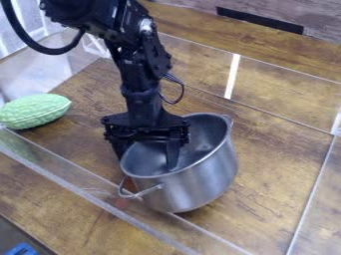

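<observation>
A large steel pot with side handles stands tilted on the wooden table in the middle of the view. My black gripper hangs over the pot's left side, its fingers reaching down at and inside the rim. Whether the fingers are open or closed on the rim is hidden by the housing and shadow.
A green corn-like object lies on the table at the left. Clear panels with edges border the work area. The wooden table is bare to the right of the pot and behind it.
</observation>
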